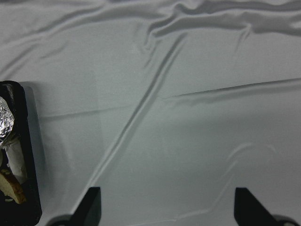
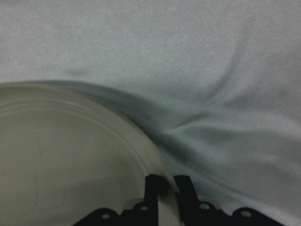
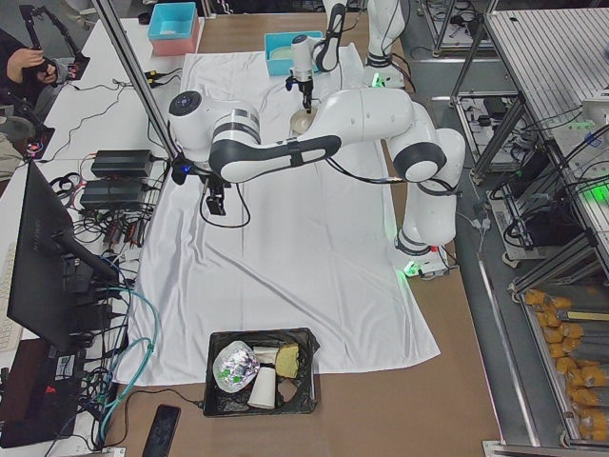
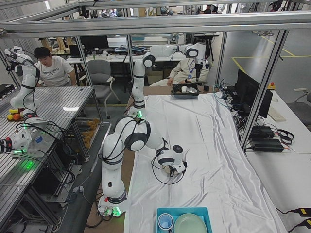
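A cream round plate (image 2: 61,141) lies on the white cloth, with my right gripper at its rim, fingers close together either side of the rim; in the camera left view it is at the far end. My left gripper hangs open over bare cloth, nothing between its fingers, beside a black tray (image 1: 26,155) holding a foil item (image 3: 235,367), a white paper item (image 3: 263,388) and a yellow sponge-like piece (image 3: 286,362).
A blue bin (image 4: 209,218) with a cup and a green plate stands at the right arm's end. A monitor (image 3: 38,267) and cables line one side. Mid-cloth is clear.
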